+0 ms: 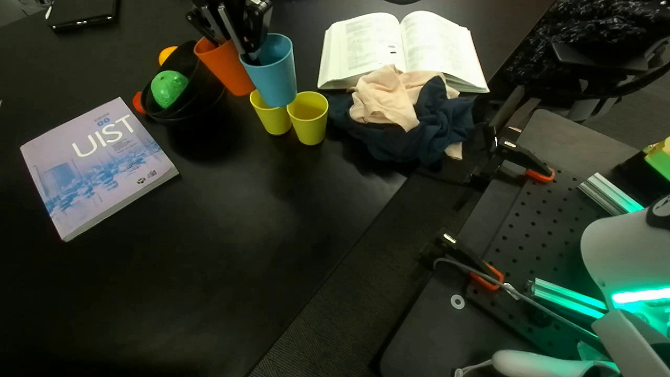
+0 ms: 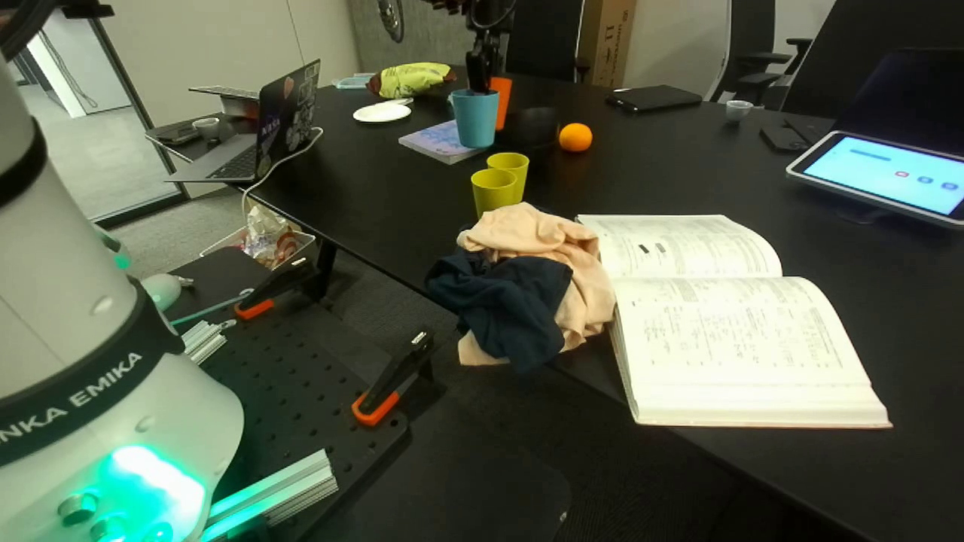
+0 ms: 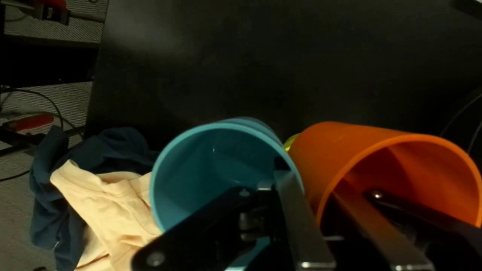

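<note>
My gripper is shut on the touching walls of a blue cup (image 3: 221, 149) and an orange cup (image 3: 330, 153), one finger reaching into each. Both cups hang side by side, the orange one tilted. Below them, in exterior view 1, two yellow cups (image 1: 270, 118) (image 1: 309, 122) stand upright on the black table. The blue cup (image 1: 274, 78) overlaps the rims of the yellow ones in that view, while the orange cup (image 1: 224, 66) is farther left, near the black bowls. Only a yellow sliver (image 3: 290, 142) shows in the wrist view.
Black bowls (image 1: 207, 94) holding a green ball (image 1: 168, 88) lie left of the cups. Crumpled cloths (image 1: 402, 119) and an open book (image 1: 402, 47) are to the right. A UIST book (image 1: 97, 166) lies at left; the table's front middle is clear.
</note>
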